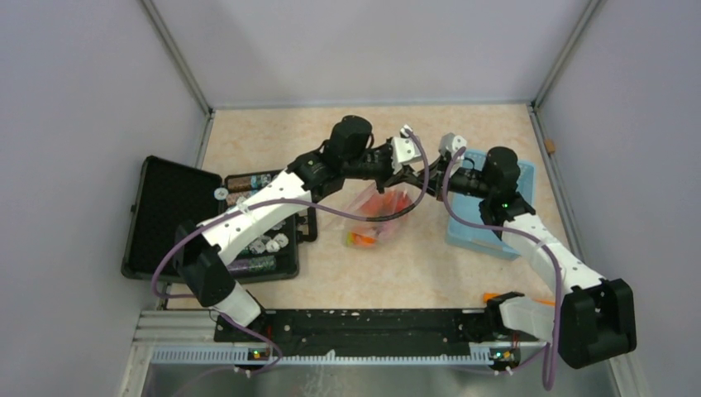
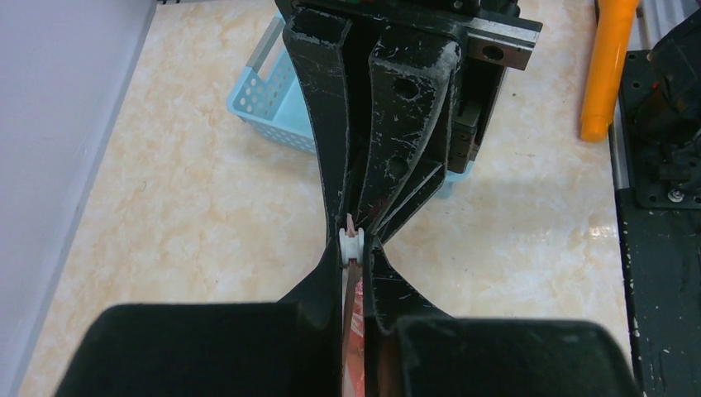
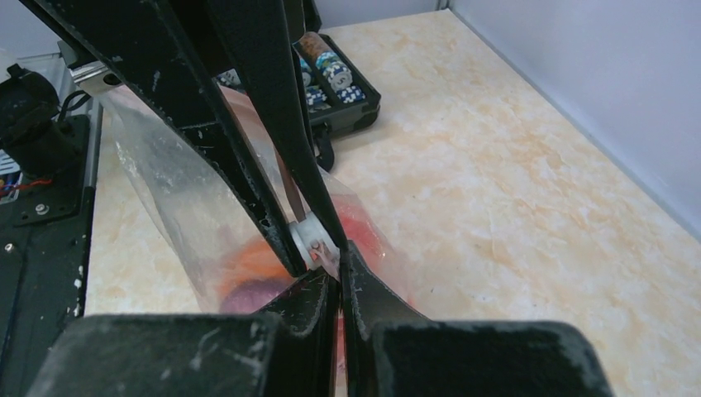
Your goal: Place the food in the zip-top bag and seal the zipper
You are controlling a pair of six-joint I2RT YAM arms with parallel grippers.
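The clear zip top bag point(image 1: 385, 211) hangs below my two grippers in the top view, with red, orange and purple food inside. A white zipper slider point(image 2: 351, 246) sits between the fingertips of my left gripper point(image 1: 405, 175), which is shut on it. Touching tips with it from the right is my right gripper, shut, with the pinkish end of the bag's zip strip point(image 3: 325, 258) running into its fingertips. Behind the slider the strip continues between the left fingers. Through the bag's side point(image 3: 178, 190) in the right wrist view, the food looks blurred.
A light blue basket point(image 1: 484, 240) stands to the right, partly under the right arm. At the left lies an open black case point(image 1: 174, 219) with poker chips. An orange object point(image 2: 606, 70) lies near the front edge. The front middle of the table is clear.
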